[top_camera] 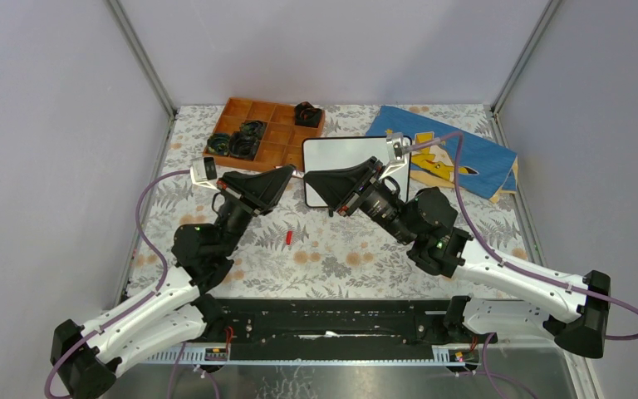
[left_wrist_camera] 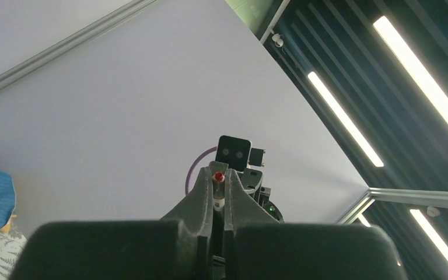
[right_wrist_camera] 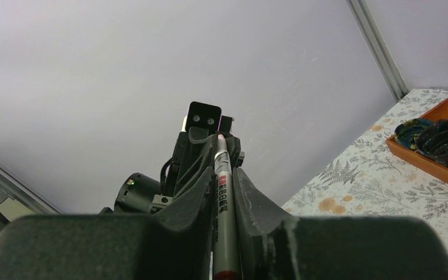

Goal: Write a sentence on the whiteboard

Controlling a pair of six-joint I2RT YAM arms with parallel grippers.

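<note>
A white marker [top_camera: 299, 174] bridges the small gap between my two grippers, above the table. My left gripper [top_camera: 292, 170] is shut on one end; in the left wrist view the marker's red end [left_wrist_camera: 218, 176] shows between the fingertips. From the other side my right gripper [top_camera: 307, 176] is shut on the marker's body [right_wrist_camera: 224, 216], which runs lengthwise between its fingers, printed text visible. The small whiteboard [top_camera: 345, 150] lies flat on the table, partly hidden under the right gripper. A red cap [top_camera: 288, 238] rests on the tablecloth in front of the grippers.
A brown compartment tray [top_camera: 278, 135] with dark coiled items stands at the back left. The blue cloth [top_camera: 482, 151] with a yellow figure lies back right. Patterned tablecloth [top_camera: 332, 266] is clear at the front; pale walls enclose the sides and back.
</note>
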